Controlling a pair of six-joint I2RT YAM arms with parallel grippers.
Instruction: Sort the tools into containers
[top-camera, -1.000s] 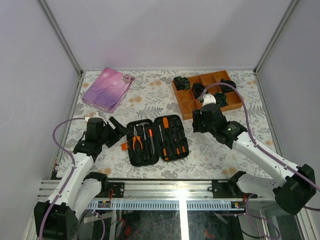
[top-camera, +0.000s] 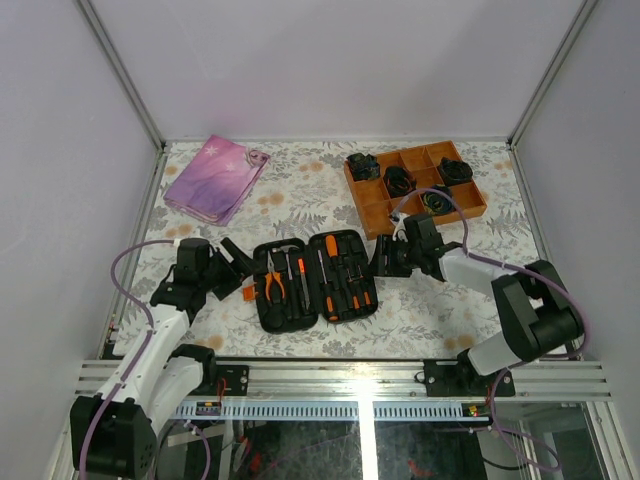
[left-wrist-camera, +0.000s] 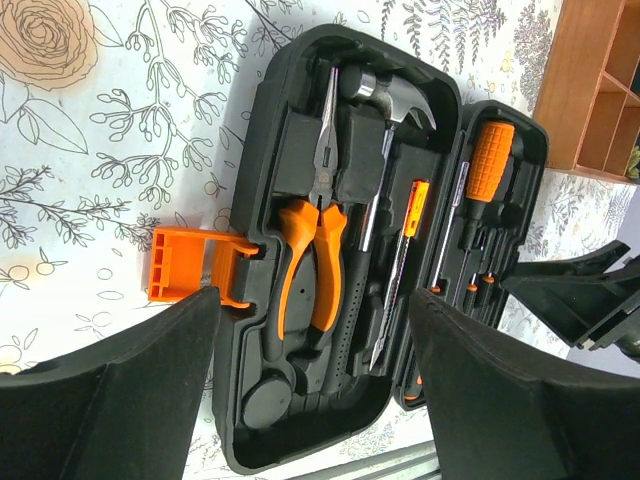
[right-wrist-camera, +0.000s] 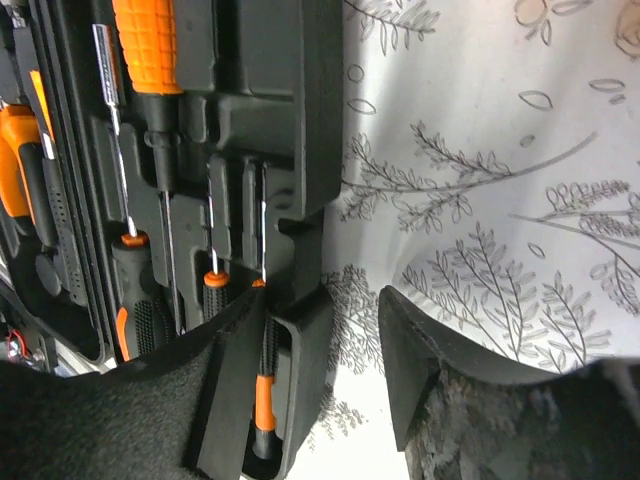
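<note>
An unfolded black tool case (top-camera: 317, 282) lies in the middle of the table. Its left half holds orange-handled pliers (left-wrist-camera: 312, 262), a hammer (left-wrist-camera: 388, 98) and an orange knife (left-wrist-camera: 416, 208). In the right half are a large orange screwdriver (right-wrist-camera: 146, 50) and several smaller screwdrivers (right-wrist-camera: 137, 295). My left gripper stands open left of the case, nothing between its fingers. Low at the case's right edge is my right gripper, part open, one finger over the case rim and the other over the tablecloth; it holds nothing.
Behind on the right, a wooden compartment box (top-camera: 375, 218) has dark coiled items in several compartments. An orange clip (left-wrist-camera: 178, 264) sticks out from the case's left side. A folded purple cloth (top-camera: 215, 182) lies at back left.
My right gripper has come down and leftward to the right edge of the tool case. The left arm stays nearly still, and the tools have not moved.
</note>
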